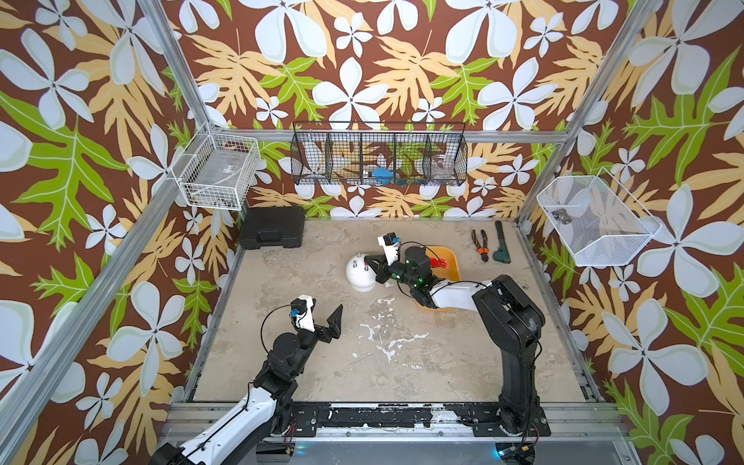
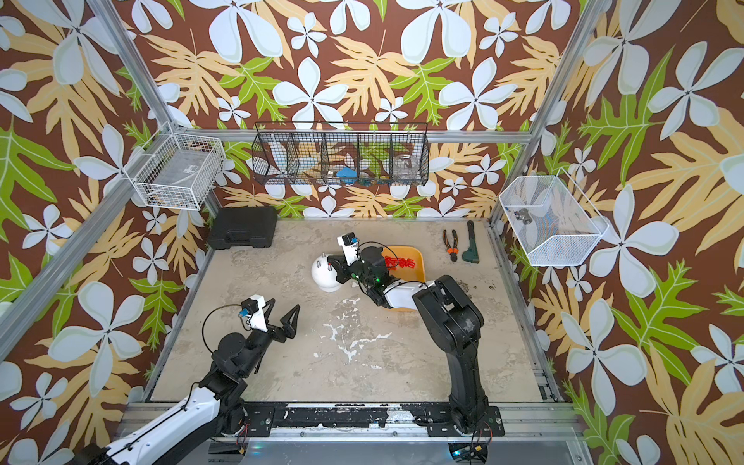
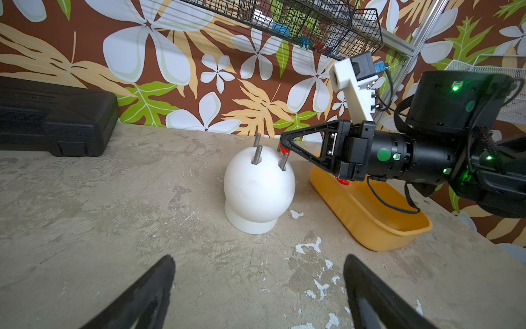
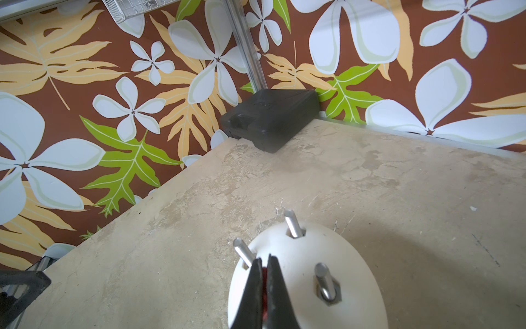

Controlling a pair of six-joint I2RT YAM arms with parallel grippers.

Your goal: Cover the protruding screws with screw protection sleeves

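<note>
On the table stands a white ball-shaped base (image 3: 257,192) with bare metal screws (image 3: 256,155) sticking up from its top. My right gripper is at its right side, shut on a small red sleeve (image 4: 265,293) that shows between the fingers. In the left wrist view, the red sits right at the top of a right-hand screw (image 3: 283,161); whether it is around it I cannot tell. Three bare screws (image 4: 293,223) show in the right wrist view. More red sleeves (image 2: 400,263) lie in the orange tray (image 3: 372,227). My left gripper is open and empty, apart from the base.
A black case (image 1: 272,227) lies at the back left. Pliers (image 1: 480,245) and a dark green tool (image 1: 501,242) are at the back right. Wire baskets (image 1: 378,157) hang on the back and side walls. The front middle of the table is clear.
</note>
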